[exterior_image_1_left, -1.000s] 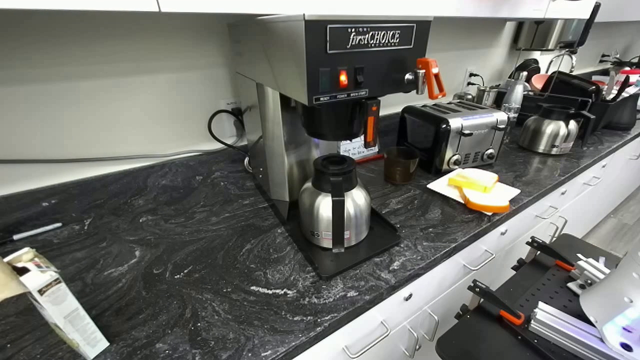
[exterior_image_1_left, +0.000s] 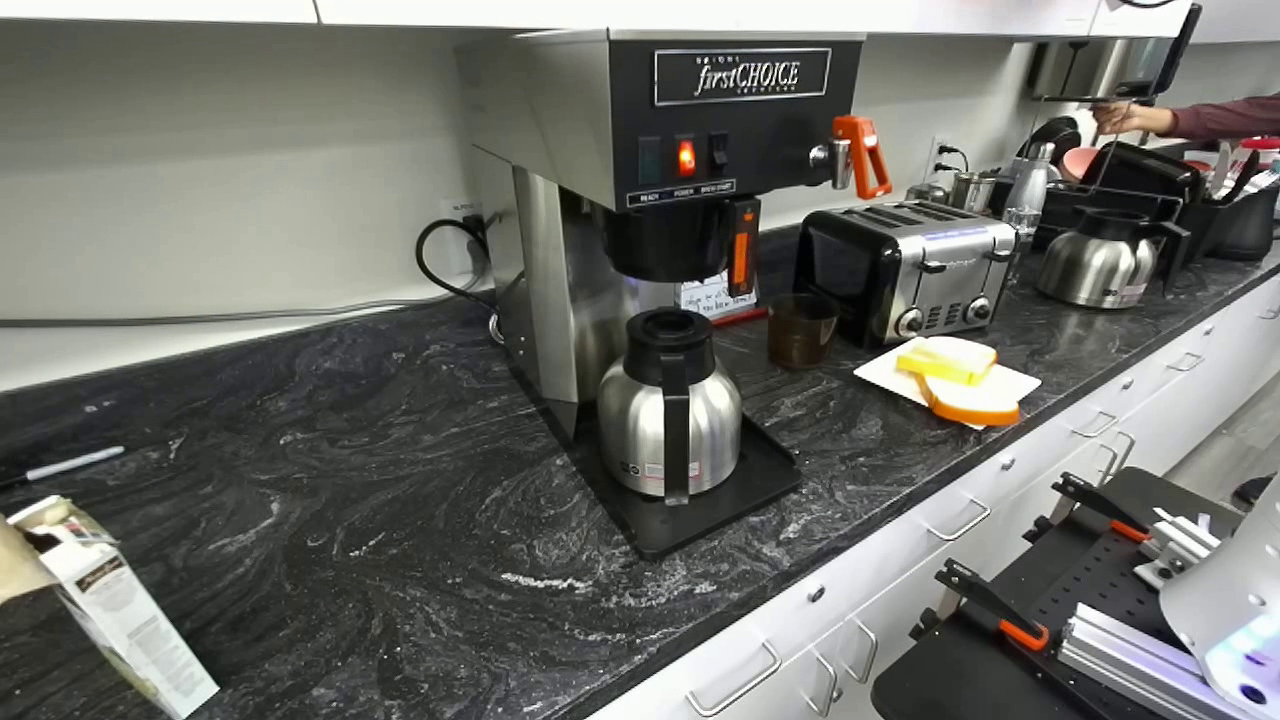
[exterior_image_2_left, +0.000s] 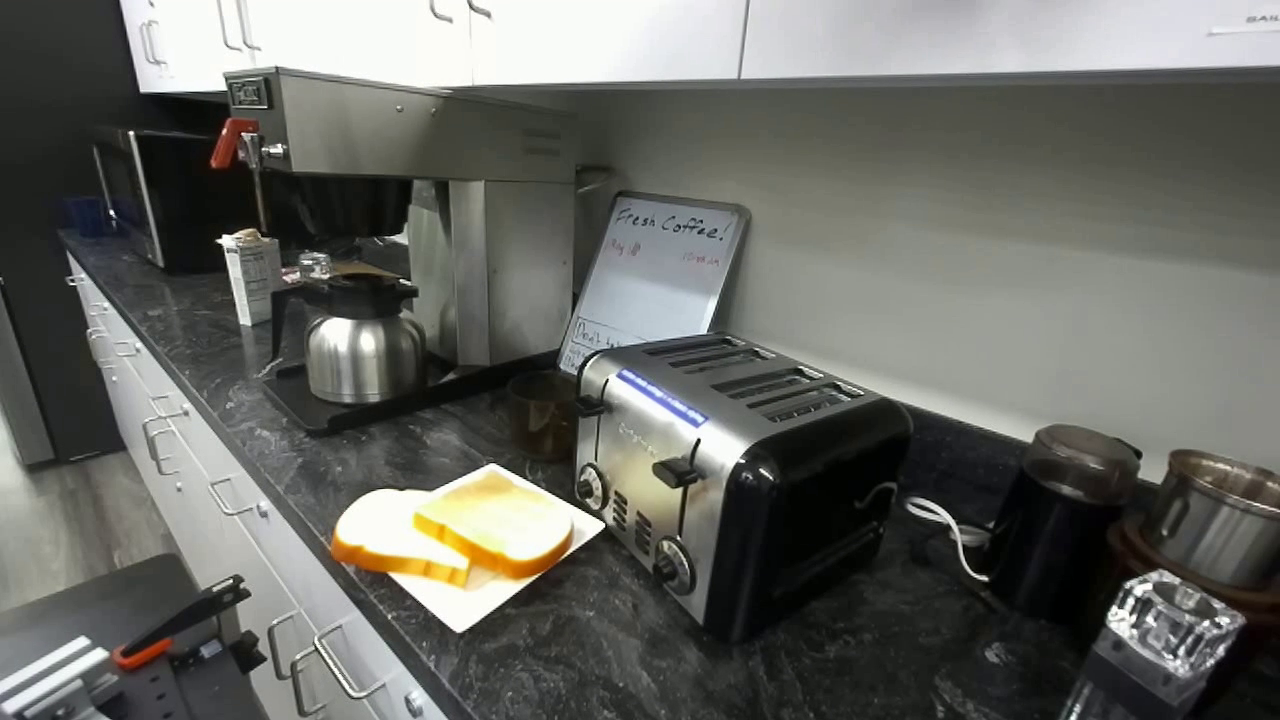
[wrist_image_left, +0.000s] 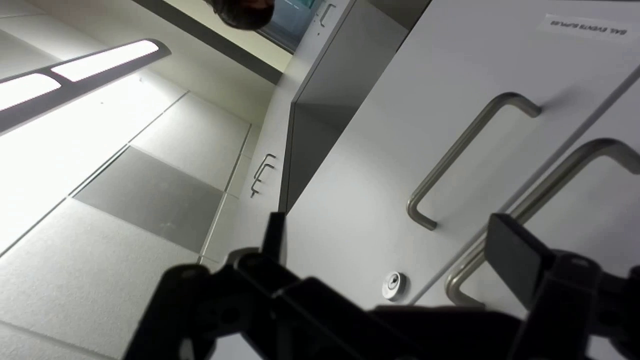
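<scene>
In the wrist view my gripper is open, its two dark fingers wide apart and nothing between them. Behind it are white cabinet doors (wrist_image_left: 360, 198) with metal handles, and the ceiling. Neither exterior view shows the gripper. On the counter, two bread slices (exterior_image_2_left: 494, 523) overlap on a white square plate (exterior_image_2_left: 458, 610) in front of a silver and black toaster (exterior_image_2_left: 768, 462). A steel carafe (exterior_image_1_left: 642, 414) with a black lid stands on the base of the coffee maker (exterior_image_1_left: 546, 114), beneath its brew basket.
A brown translucent cup (exterior_image_1_left: 800, 330) sits between coffee maker and toaster. An open carton (exterior_image_1_left: 138, 624) and a pen (exterior_image_1_left: 74, 463) lie to the left; the counter (exterior_image_1_left: 360, 540) between them and the coffee maker is clear. Upright against the wall leans a whiteboard (exterior_image_2_left: 654, 270).
A person's hand and dark red sleeve now reach in at the upper right of exterior view 1, where none showed before. The counter objects look unmoved.
</scene>
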